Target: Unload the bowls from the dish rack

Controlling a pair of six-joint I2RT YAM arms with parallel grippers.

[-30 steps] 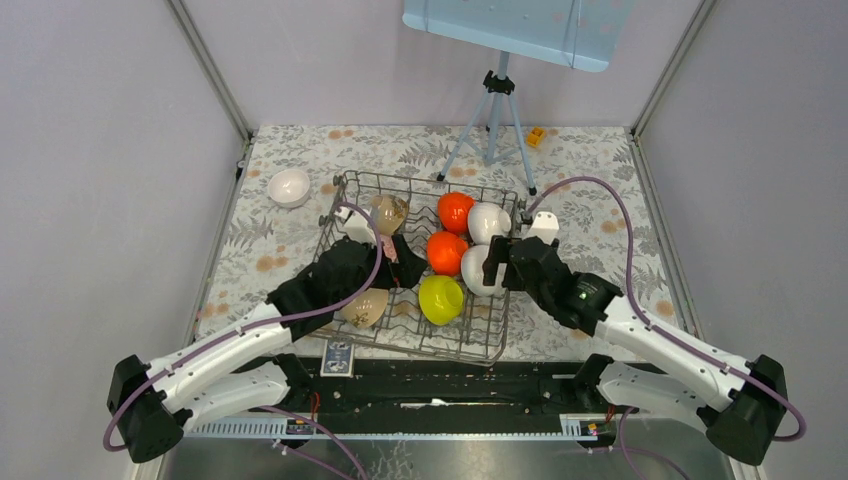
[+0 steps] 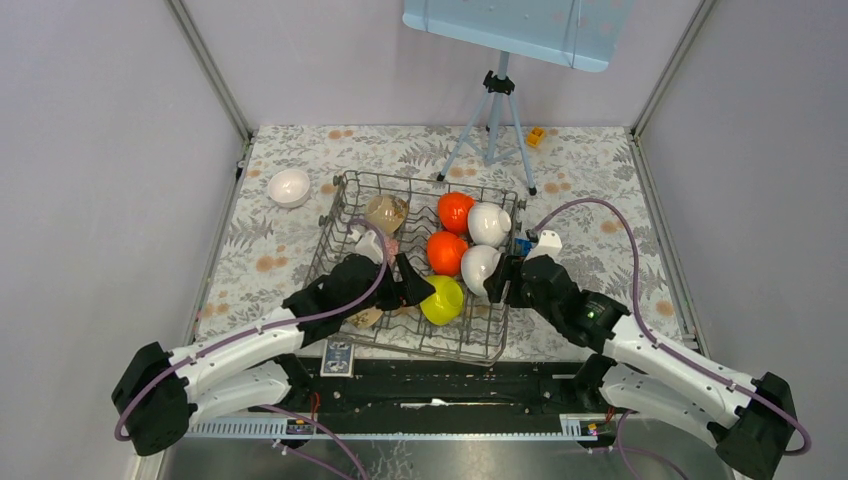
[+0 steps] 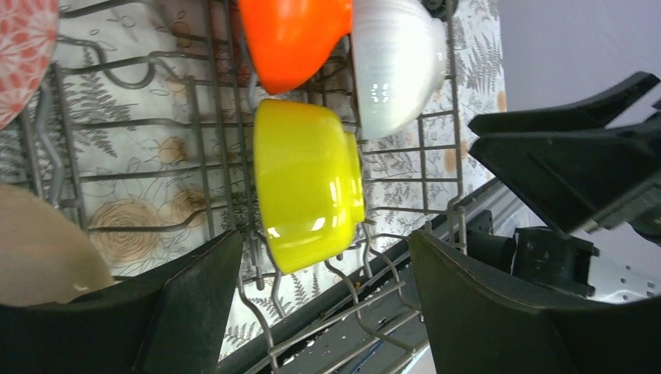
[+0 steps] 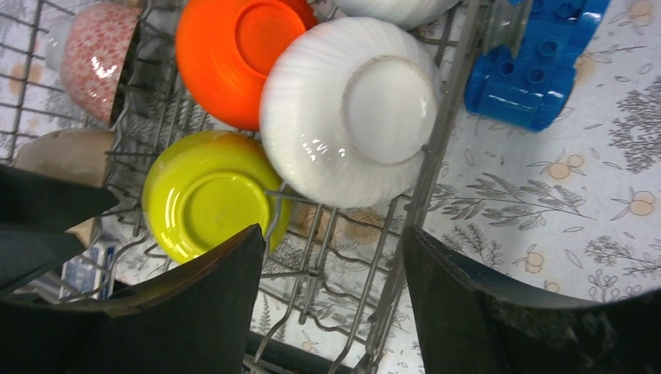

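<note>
The wire dish rack [image 2: 420,350] holds a yellow bowl [image 2: 441,300], two orange bowls [image 2: 447,253], two white bowls [image 2: 489,223], and pinkish and tan bowls on the left side. My left gripper hangs open over the yellow bowl, nothing between its fingers. My right gripper is open above the rack's right edge, near the lower white bowl [image 4: 343,117] and the yellow bowl, holding nothing.
A small white bowl [image 2: 289,187] sits outside the rack at the back left. A tripod stand [image 2: 498,130] is at the back. Blue blocks [image 4: 522,86] lie right of the rack. Both grippers are close together over the rack.
My left gripper has moved slightly rightward and toward the front, over the yellow bowl. My right gripper has shifted a little about the rack's right side, lower in the top view than before.
</note>
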